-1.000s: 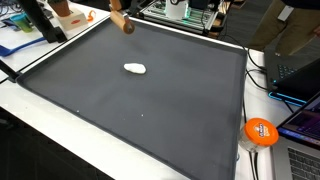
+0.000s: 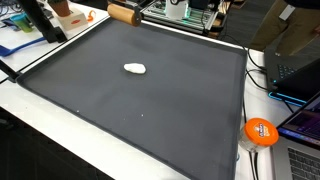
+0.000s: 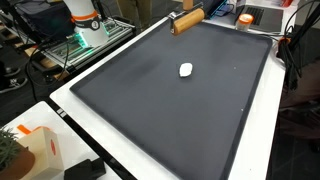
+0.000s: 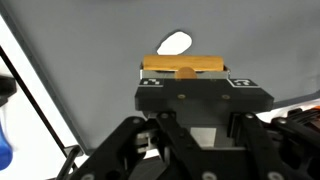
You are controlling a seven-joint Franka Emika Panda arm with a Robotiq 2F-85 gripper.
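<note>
A tan wooden cylinder-like piece (image 4: 200, 63) is held crosswise in my gripper, which is shut on it. In exterior view 1 the wooden piece (image 2: 123, 14) shows at the top edge, and most of the arm is out of frame. Exterior view 2 has the wooden piece (image 3: 187, 21) at the far edge of the dark mat; whether it touches the surface I cannot tell. A small white oval object (image 2: 135, 68) lies apart from it on the mat, just beyond the wooden piece in the wrist view.
The dark grey mat (image 2: 150, 110) is otherwise bare, with a white table border (image 2: 90, 125) round it. An orange-topped container (image 2: 260, 132) stands beside the mat, near a laptop (image 2: 290, 85). Cables run along that side.
The wooden piece has turned from nearly upright to nearly sideways in exterior view 1. The white object stayed put.
</note>
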